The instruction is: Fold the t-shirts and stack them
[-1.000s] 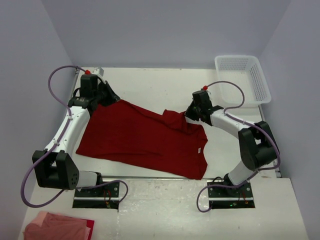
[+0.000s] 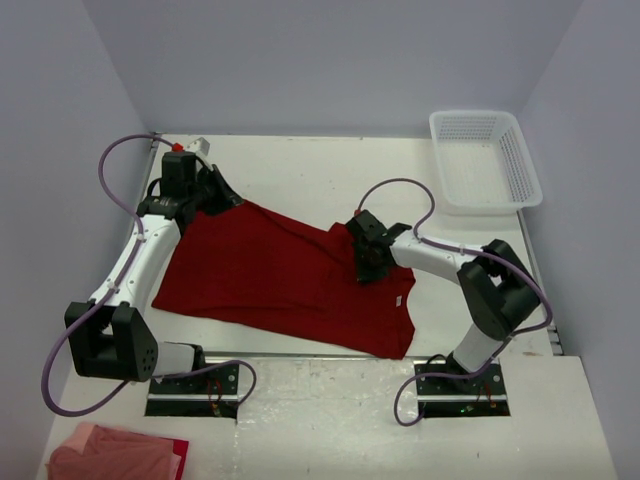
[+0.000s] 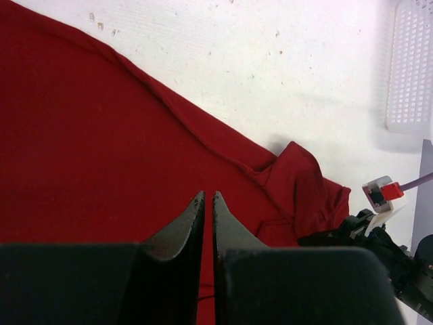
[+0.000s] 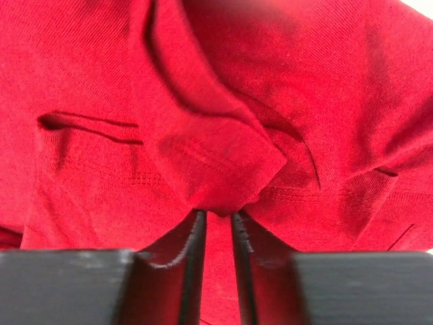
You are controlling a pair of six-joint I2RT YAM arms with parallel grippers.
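Note:
A dark red t-shirt (image 2: 255, 265) lies spread across the middle of the table, its right part rumpled. At its back left edge, my left gripper (image 2: 238, 202) hangs with the fingertips (image 3: 200, 203) a narrow gap apart, and no cloth shows between them. Over the right part of the shirt is my right gripper (image 2: 364, 280), pointing down. In the right wrist view a folded-over flap of the shirt (image 4: 216, 159) ends right at the fingertips (image 4: 238, 220), which stand slightly apart. Whether the flap touches them is hard to tell.
A white basket (image 2: 437, 165) stands empty at the back right. Folded pinkish-red cloth (image 2: 115, 455) lies at the front left corner. The table behind the shirt (image 2: 330, 175) is bare, and grey walls close off the back and sides.
My right gripper has moved left and toward the front, from the shirt's back right edge to over its right part. The left arm has barely moved.

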